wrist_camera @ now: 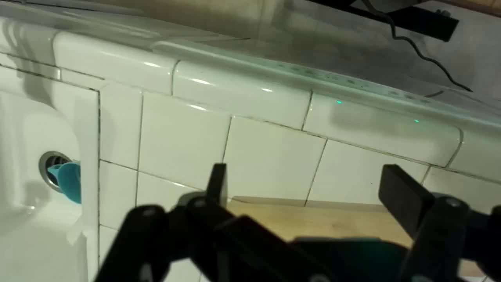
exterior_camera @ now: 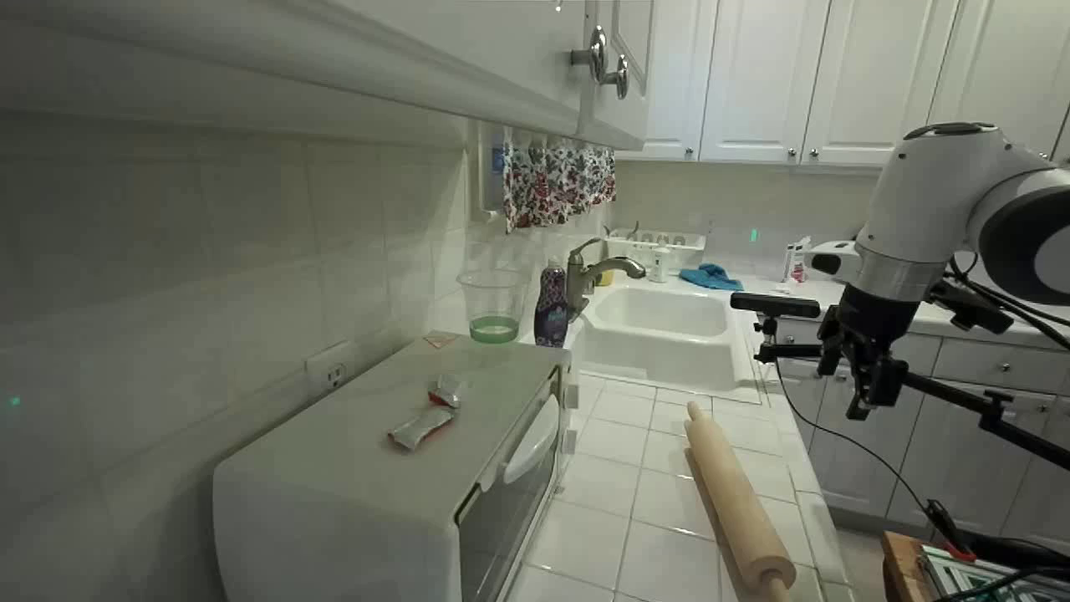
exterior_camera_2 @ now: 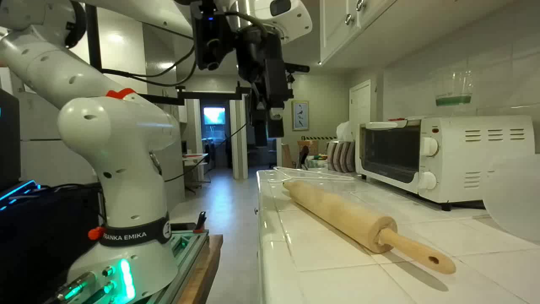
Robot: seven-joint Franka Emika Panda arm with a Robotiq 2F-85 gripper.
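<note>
A wooden rolling pin (exterior_camera: 737, 493) lies on the white tiled counter (exterior_camera: 597, 492), beside the toaster oven. Seen from the other side, the rolling pin (exterior_camera_2: 344, 213) stretches along the counter with one handle toward the camera. My gripper is open, its two fingers wide apart and nothing between them. Below it in the wrist view, part of the rolling pin (wrist_camera: 300, 221) shows, the rest hidden behind the gripper's body. In the second exterior view the gripper (exterior_camera_2: 268, 134) hangs well above counter height, to the left of the pin.
A white toaster oven (exterior_camera: 331, 502) carries a clear cup (exterior_camera: 493, 306) with a green base and small wrappers (exterior_camera: 421, 426). Past it stand a purple bottle (exterior_camera: 552, 306), the faucet (exterior_camera: 592, 271) and the sink (exterior_camera: 657, 346). A teal object (wrist_camera: 70, 181) lies near the drain.
</note>
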